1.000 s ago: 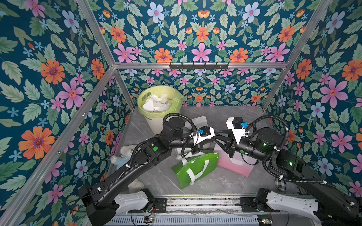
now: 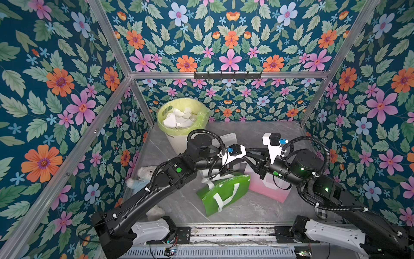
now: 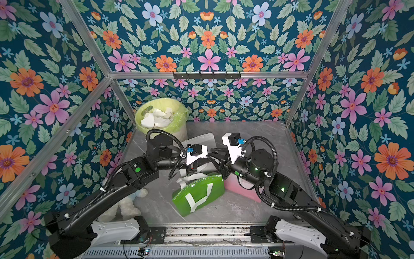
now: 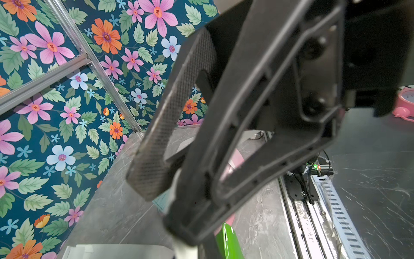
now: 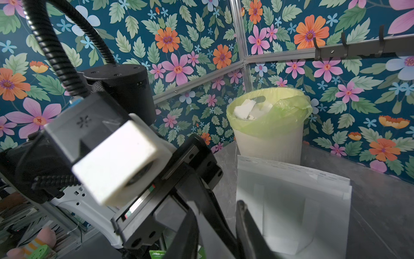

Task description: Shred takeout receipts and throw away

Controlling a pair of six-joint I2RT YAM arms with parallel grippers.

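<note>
My two grippers meet above the middle of the table. The left gripper [image 2: 260,151] is shut, its tips close to the right gripper's fingers. The right gripper [image 2: 249,160] stands part open, its two fingers [image 4: 148,179] spread in the left wrist view. Near the tips there, a narrow pale strip [image 4: 185,246] shows, perhaps receipt paper; what grips it is unclear. A bin [image 2: 177,141] with a yellow-green liner stands at the back left, white paper pieces [image 2: 174,120] lying inside.
A green bag [image 2: 222,196] with white handles lies below the grippers, with a pink bag [image 2: 269,190] to its right. A pale flat bag-like item [image 5: 297,207] rests in front of the bin. Plush toys [image 3: 127,207] sit front left. Back right is clear.
The right arm has shifted and turned slightly, its wrist a little to the right. My left arm has barely moved. The bin and bags look unchanged.
</note>
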